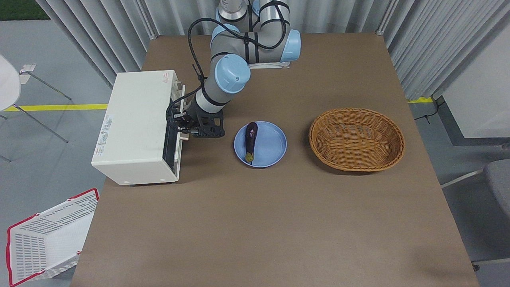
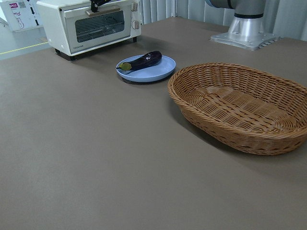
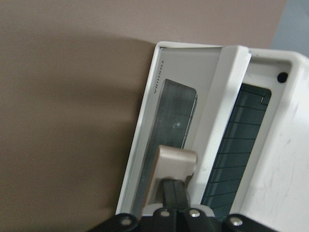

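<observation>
A white Toshiba toaster oven (image 1: 129,124) stands at the table's left. In the wrist view its door (image 3: 178,67) is tipped partly open, with the dark rack inside showing beside it. My gripper is at the door's beige handle (image 3: 174,159), its black fingers close together on it. A dark eggplant (image 1: 251,138) lies on a blue plate (image 1: 271,146) to the right of the oven.
An empty wicker basket (image 1: 356,138) sits right of the plate. The front of the table (image 1: 272,229) is clear. A white red-rimmed crate (image 1: 48,239) is on the floor at the lower left.
</observation>
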